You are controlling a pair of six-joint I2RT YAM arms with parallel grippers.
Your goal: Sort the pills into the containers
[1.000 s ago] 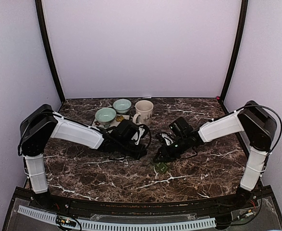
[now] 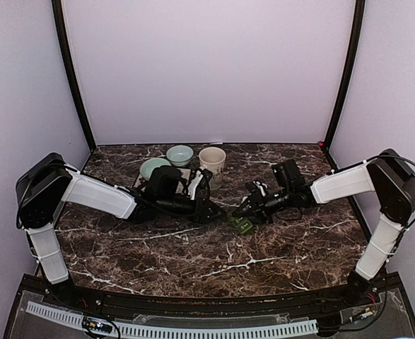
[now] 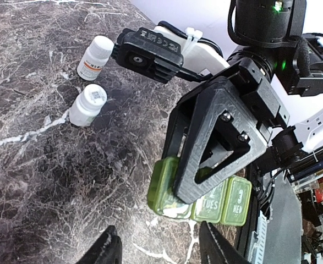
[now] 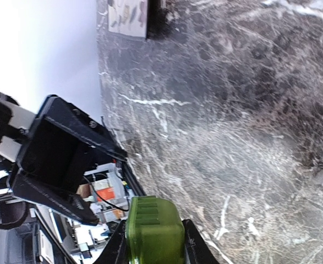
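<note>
A green pill organiser (image 2: pixel 241 225) with day-labelled compartments is held up at centre by my right gripper (image 2: pixel 246 210); in the left wrist view its near end (image 3: pixel 164 184) sits between that gripper's fingers, and in the right wrist view its end (image 4: pixel 153 228) fills the space between the fingertips. My left gripper is open and empty, just short of the organiser. Two white pill bottles, one upright behind (image 3: pixel 95 58) and one nearer (image 3: pixel 85 107), stand on the marble table.
Two mint bowls (image 2: pixel 179 153) (image 2: pixel 152 168) and a white mug (image 2: pixel 213 159) stand at the back on the left and centre. The marble table (image 2: pixel 193 258) is clear across the front.
My right gripper and the organiser have risen and moved toward the back of the table. My left gripper has pulled slightly back and upward from where it was a second ago.
</note>
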